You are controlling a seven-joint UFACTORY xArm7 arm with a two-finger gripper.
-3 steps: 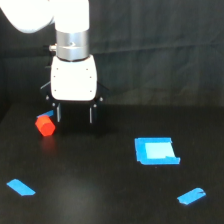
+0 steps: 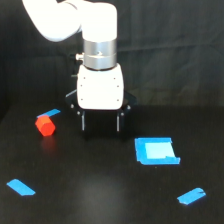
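My gripper [image 2: 101,125] hangs over the dark table with its two thin dark fingers spread wide, nothing visible between them. To its left, a small red block [image 2: 45,126] rests on the table, apart from the fingers. On the right lies a blue-bordered square with a pale white middle [image 2: 158,150]. How high the fingertips stand above the table is hard to tell.
Blue tape strips lie at the front left [image 2: 20,187], the front right [image 2: 191,196] and behind the red block [image 2: 48,113]. The black table [image 2: 105,185] is otherwise bare in the middle and front. A dark curtain [image 2: 170,60] hangs behind.
My gripper has shifted right and somewhat lower in the view, away from the red block. The block, the blue-bordered square and the tape strips have not moved.
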